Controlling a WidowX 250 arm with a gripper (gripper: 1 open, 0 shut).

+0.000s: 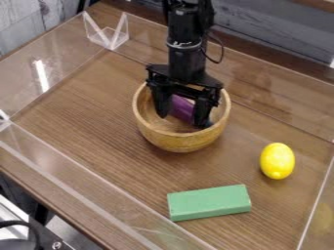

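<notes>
My black gripper point(182, 105) reaches down from the top into a wooden bowl point(179, 137) in the middle of the table, its fingers on either side of a purple object point(185, 105) inside. The dark fingers hide part of that object, and I cannot tell whether they grip it.
A green block point(209, 201) lies at the front, and a yellow lemon-like object point(276, 160) is right of the bowl. The wooden table point(78, 127) is clear to the left. A transparent object point(107, 29) stands at the back left.
</notes>
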